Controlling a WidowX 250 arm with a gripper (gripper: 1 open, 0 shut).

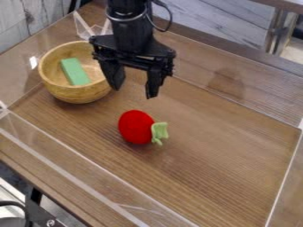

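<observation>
The black arm's gripper [130,82] hangs above the middle of the wooden surface, its two sides spread apart, with no object visible between them. Below it lies a red tomato-like object [136,127] with a light green top pointing right. At the upper left, a yellow bowl [60,90] holds a light green block [73,72]; the gripper is to the right of the bowl.
The wooden surface [225,151] is clear to the right and in front. Walls or raised edges run along the back left and back right. A black cable lies at the bottom left corner.
</observation>
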